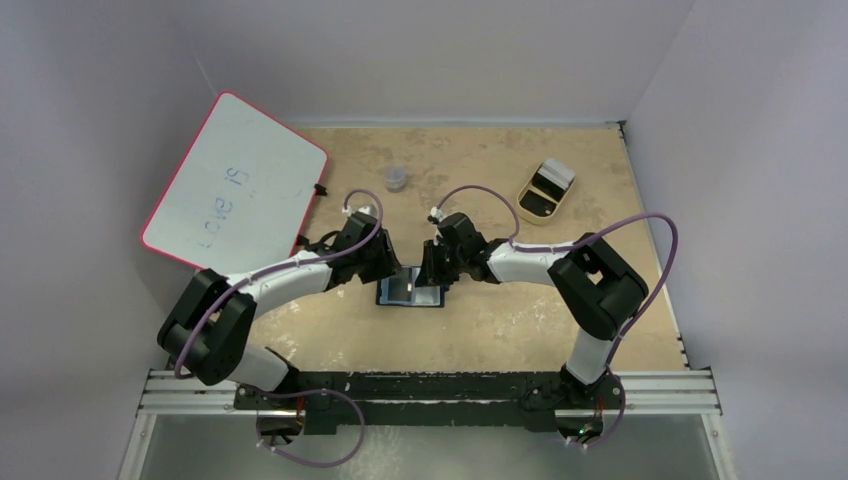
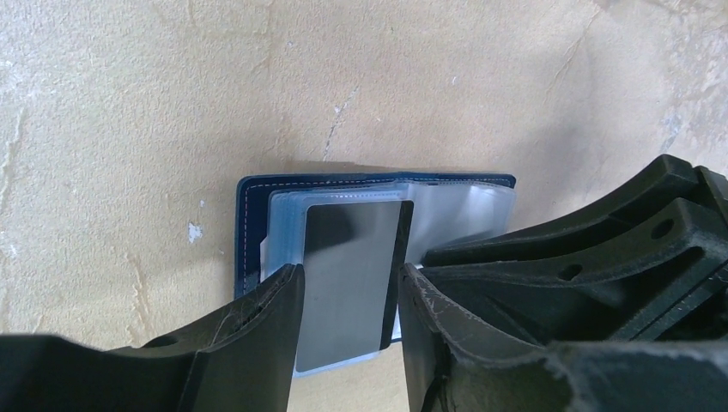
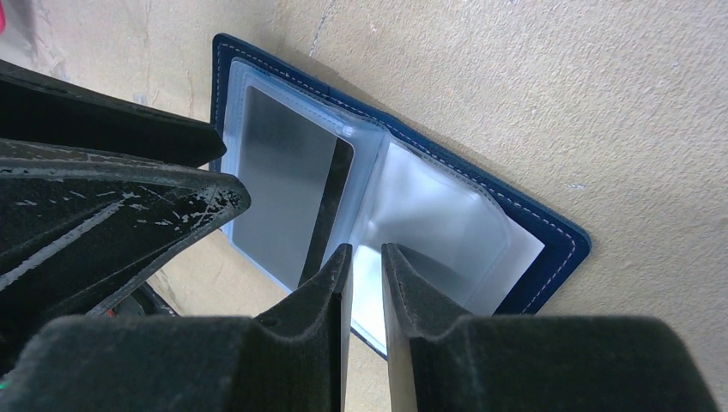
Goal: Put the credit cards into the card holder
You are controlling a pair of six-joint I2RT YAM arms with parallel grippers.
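Note:
The dark blue card holder (image 1: 411, 304) lies spread open on the table, its clear sleeves facing up. A grey card with a black stripe (image 2: 348, 275) lies in its left sleeve. My left gripper is part open above this card, its fingers apart with nothing gripped between them. Over the holder's right half, the clear sleeve (image 3: 438, 223) shows a white backing and no dark card. There my right gripper has its fingertips separated by a narrow gap, with no card between them. Whether these fingertips touch the sleeve, I cannot tell.
A tan tray (image 1: 527, 208) with several dark and light cards stands at the back right. Behind the holder is a small clear cup (image 1: 396, 178). A whiteboard (image 1: 235, 185) fills the left side. Both grippers sit close together; the front right table is clear.

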